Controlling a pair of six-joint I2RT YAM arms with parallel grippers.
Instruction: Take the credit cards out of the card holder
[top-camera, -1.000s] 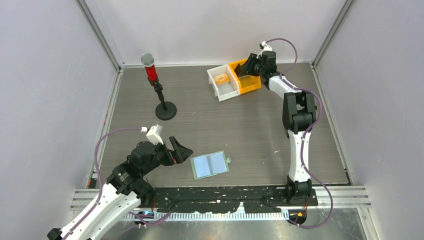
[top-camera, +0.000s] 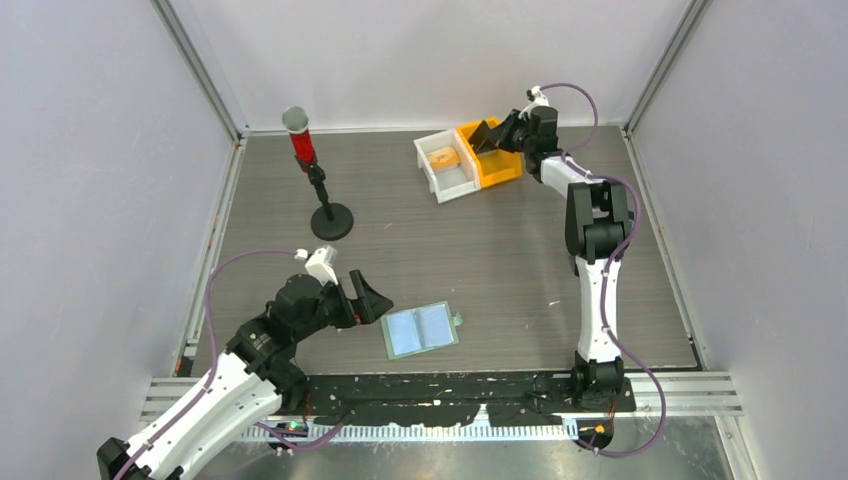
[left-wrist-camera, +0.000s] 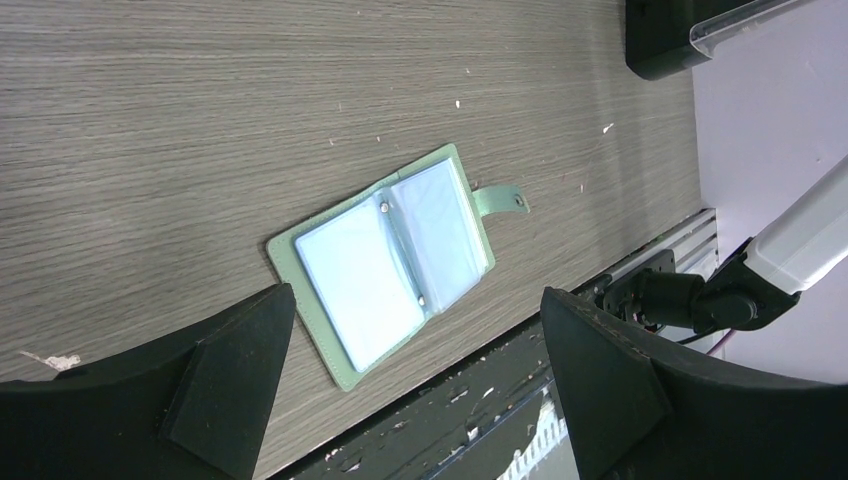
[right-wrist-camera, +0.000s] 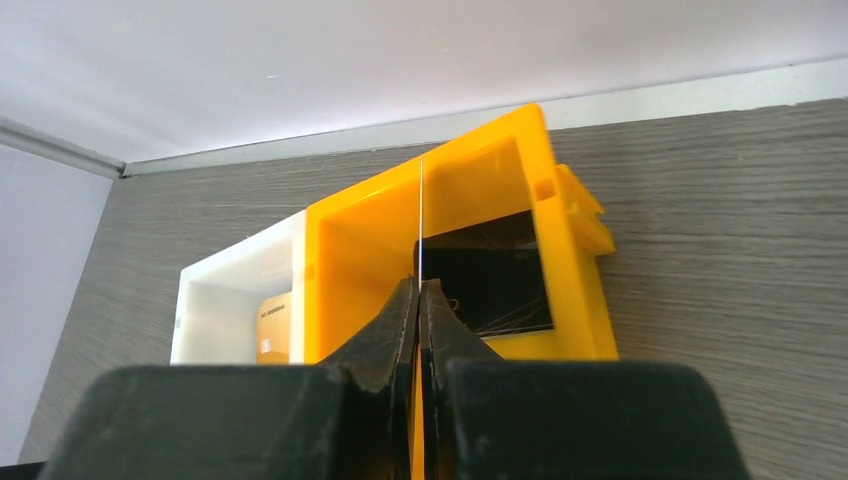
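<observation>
The green card holder (top-camera: 405, 330) lies open at the front of the table; in the left wrist view its clear sleeves (left-wrist-camera: 355, 270) show pale blue. My left gripper is open at its upper left, nothing between its fingers. At the back right, my right gripper is shut on a thin card (right-wrist-camera: 421, 220), seen edge-on and upright over the orange bin (right-wrist-camera: 350, 250). A dark card-like piece (right-wrist-camera: 485, 280) lies inside that bin.
A white bin (top-camera: 450, 185) holding an orange item adjoins the orange bin. A stand (top-camera: 330, 222) with a red and grey top stands back left. The table's middle is clear.
My left gripper has moved slightly right. My right gripper has shifted a little right at the orange bin.
</observation>
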